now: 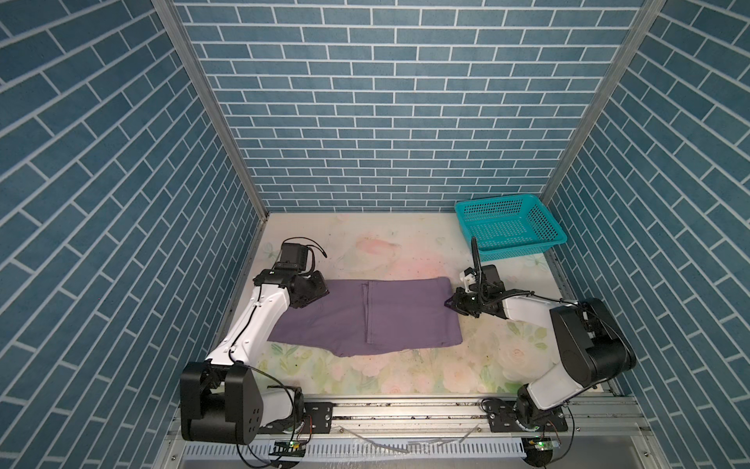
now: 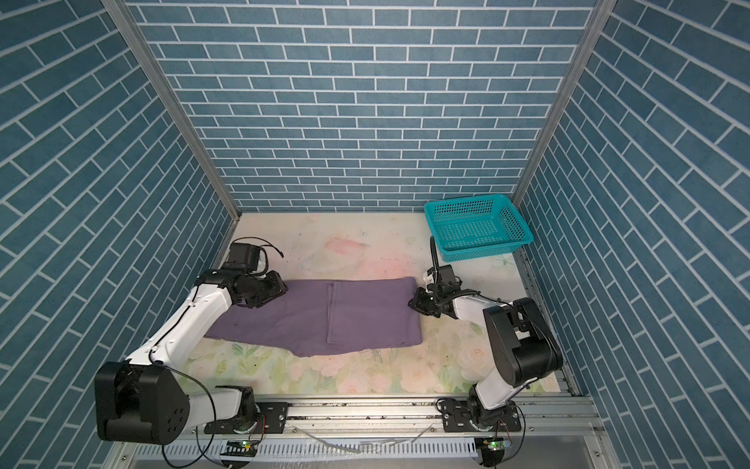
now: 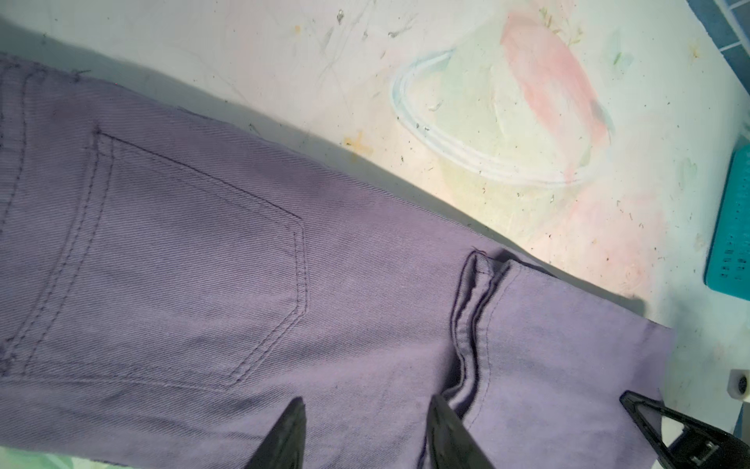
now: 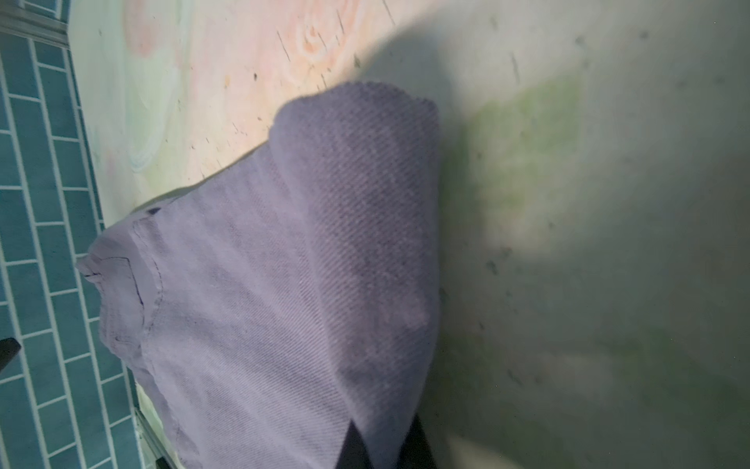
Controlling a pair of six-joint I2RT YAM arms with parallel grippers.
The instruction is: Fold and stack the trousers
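Observation:
Purple trousers [image 1: 410, 312] lie across the table, their legs folded back so the hems [image 3: 476, 312] rest near the middle, with a stitched pocket [image 3: 172, 258] on the left part. At the folded right edge, my right gripper is shut on the trousers, and the cloth bunches into a ridge between its fingertips. My left gripper hovers over the left part of the trousers. Its fingers [image 3: 287, 437] stand apart, with no cloth pinched between them. The left arm hides part of the waist end in the top left view.
A teal basket [image 1: 511, 226] stands at the back right corner, behind the right arm. The patterned table [image 1: 351, 242] is bare behind the trousers and along the front strip. Tiled walls close in the sides and back.

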